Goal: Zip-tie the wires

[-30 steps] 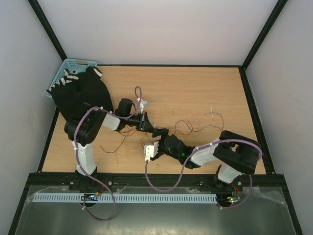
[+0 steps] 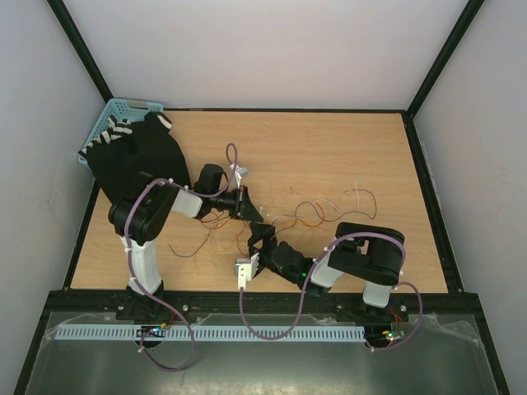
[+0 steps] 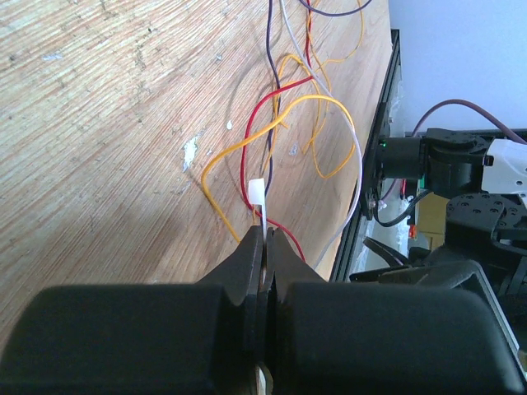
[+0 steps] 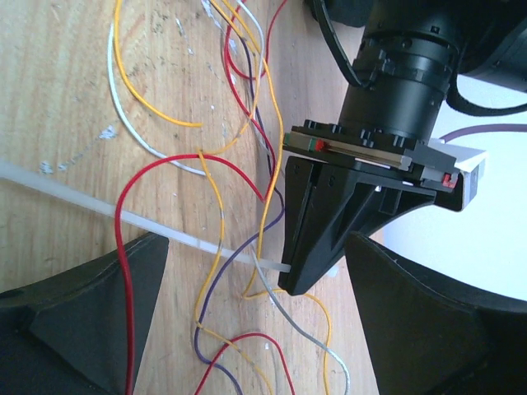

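Note:
Loose red, yellow, purple and white wires point(image 3: 296, 99) lie tangled on the wooden table. My left gripper is shut on a thin white zip tie; its small square head point(image 3: 256, 191) sticks up from the fingertips. In the right wrist view the tie's pale strap point(image 4: 74, 197) runs under a red wire toward the left gripper's fingertips. My right gripper stands open low over the wires, close beside the left one, with wires and strap between its fingers. From above, both grippers point(image 2: 259, 222) meet at the table's middle and hide what lies beneath.
A blue basket point(image 2: 123, 107) with black cloth sits at the back left. More wires point(image 2: 329, 210) spread to the right. The back of the table point(image 2: 329, 148) is largely clear.
My right gripper has shifted slightly toward the front edge and its forearm has swung left. My left arm is nearly unchanged.

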